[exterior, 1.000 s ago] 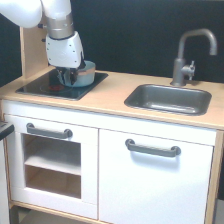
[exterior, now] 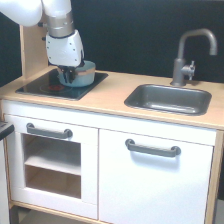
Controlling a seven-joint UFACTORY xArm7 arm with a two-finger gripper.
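Observation:
A grey-blue pot (exterior: 84, 73) stands on the black cooktop (exterior: 45, 86) at the left of the toy kitchen's counter. From above, the white arm reaches down with my gripper (exterior: 68, 76) at the pot's left side. The dark fingers overlap the pot's near wall and partly hide it. Whether they close on its rim or handle is too small to make out.
To the right, a metal sink (exterior: 168, 98) is set into the wooden counter (exterior: 112, 92), with a grey faucet (exterior: 184, 60) behind it. Below are an open cabinet shelf (exterior: 52, 155) and a white door (exterior: 150, 182). The counter between cooktop and sink is clear.
The arm and gripper have shifted very slightly at the cooktop. The pot looks to be in nearly the same place.

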